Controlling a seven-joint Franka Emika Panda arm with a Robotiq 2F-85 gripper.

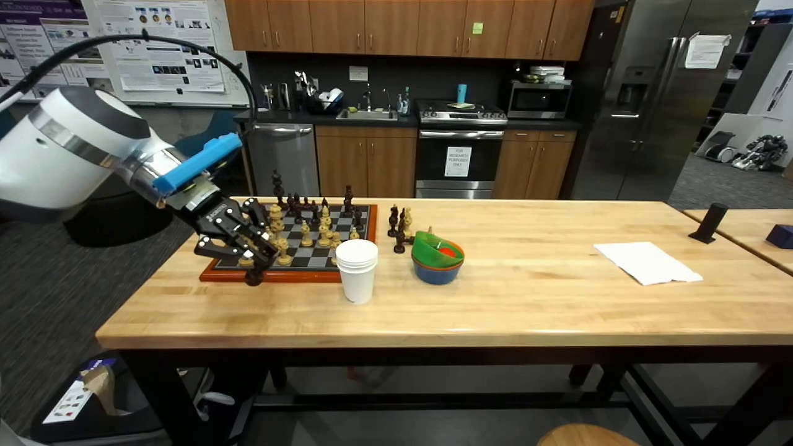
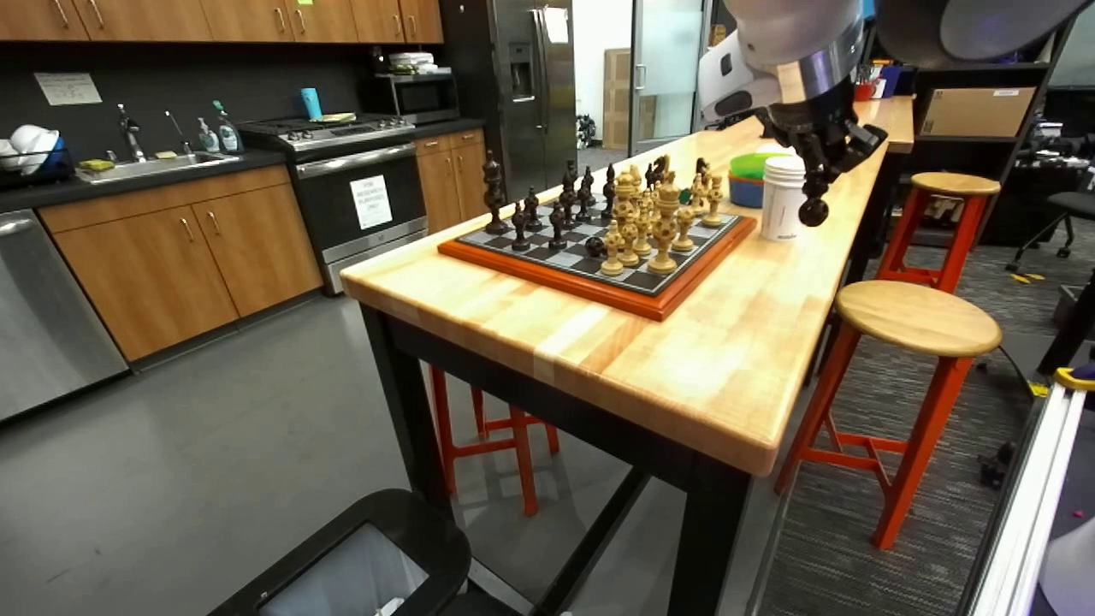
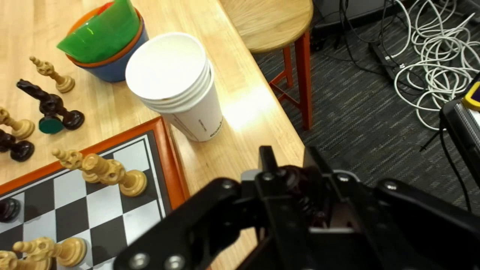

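My gripper [image 1: 259, 257] is shut on a dark brown chess piece [image 1: 254, 277], whose round base hangs below the fingertips near the board's front edge. In exterior view 2 the held piece [image 2: 813, 211] shows clear of the tabletop, to the right of the white cups. The wrist view shows its dark red-brown body [image 3: 294, 180] between the fingers, mostly hidden by them. The chessboard [image 1: 312, 275], with a red-brown frame, carries several light and dark pieces. A light piece [image 3: 108, 170] stands near the board's corner, and a dark one [image 2: 594, 246] appears to lie on its side.
Stacked white paper cups [image 1: 357, 271] stand by the board's front right corner. Nested bowls [image 1: 437, 274], green on top and blue below, sit farther right. Several chess pieces [image 1: 399, 239] stand off the board. The table's middle is clear up to a white sheet [image 1: 645, 262].
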